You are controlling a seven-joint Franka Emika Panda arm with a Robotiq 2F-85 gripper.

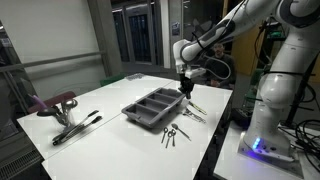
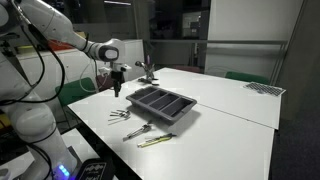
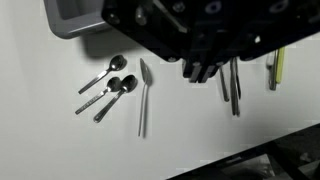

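My gripper hangs above the white table beside the tray, its fingers pointing down. In the wrist view the gripper has its dark fingers close together; whatever may be between them cannot be made out. Several spoons lie on the table, among them a small spoon. To their right is a slim silver utensil with a pointed head, also visible as a utensil in exterior view 1. Darker utensils lie beyond the fingers, with a yellow-handled one farther right.
The grey compartment tray stands by the cutlery and looks empty. In exterior view 1, dark-handled tools and a utensil holder occupy the table's far left. The table's front middle is bare.
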